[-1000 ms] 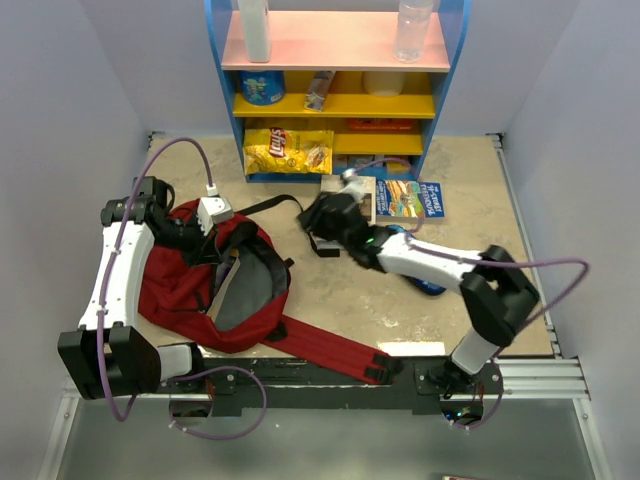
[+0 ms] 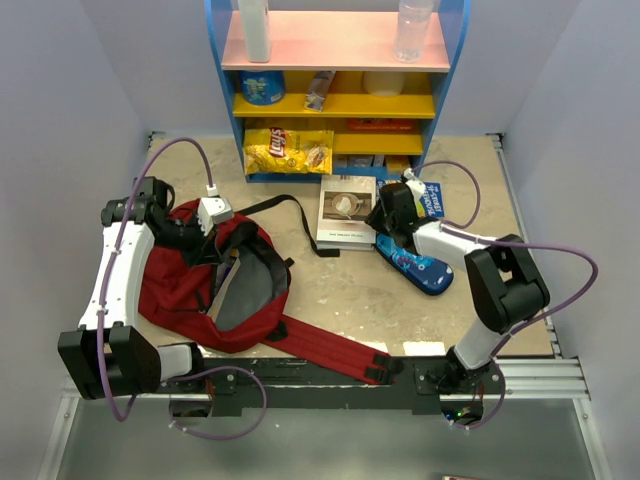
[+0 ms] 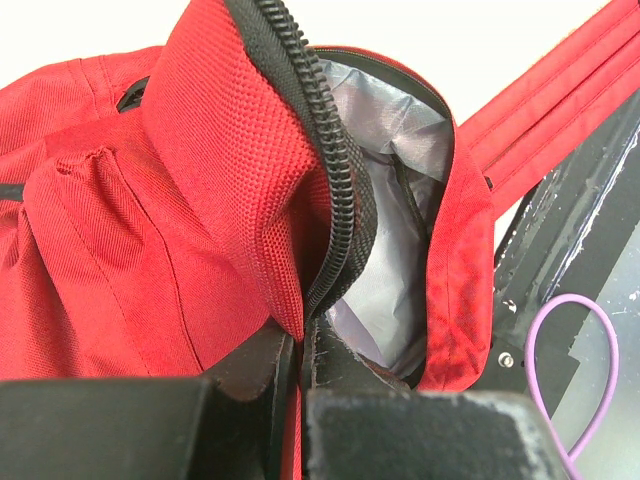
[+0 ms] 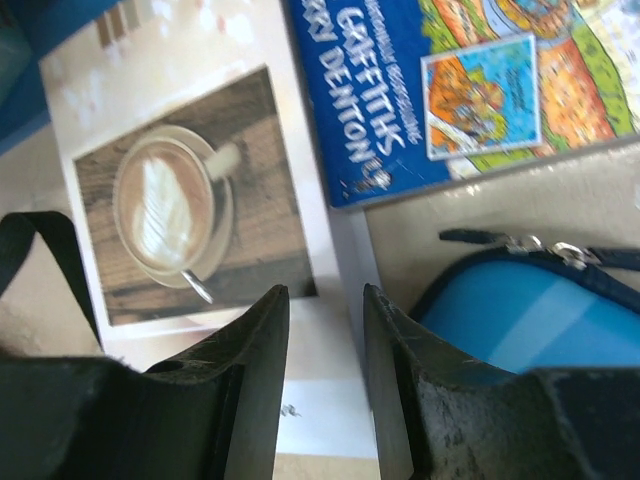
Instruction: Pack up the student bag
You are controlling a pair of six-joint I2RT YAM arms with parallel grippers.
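The red bag (image 2: 170, 290) lies on the left of the table, its grey-lined mouth gaping, with something slim and pale partly visible inside. My left gripper is shut on the bag's zippered edge (image 3: 335, 190), holding it up. On the right, my right gripper is open above the right edge of a white book (image 4: 335, 345) with a coffee cup picture; nothing is between its fingers. Close by are a blue book (image 4: 390, 100) with a colourful cover and a blue pencil case (image 2: 415, 263), partly covered by the right arm in the top view.
A shelf (image 2: 340, 105) at the back holds a yellow chips bag (image 2: 288, 150), a blue can (image 2: 262, 87) and other goods. The bag's black strap (image 2: 305, 225) and red strap (image 2: 330, 350) stretch over the table. Bare table separates the bag from the pencil case.
My right gripper has swung rightward from the white book's left side to its right edge, over the blue book and pencil case. The left arm and bag have stayed still.
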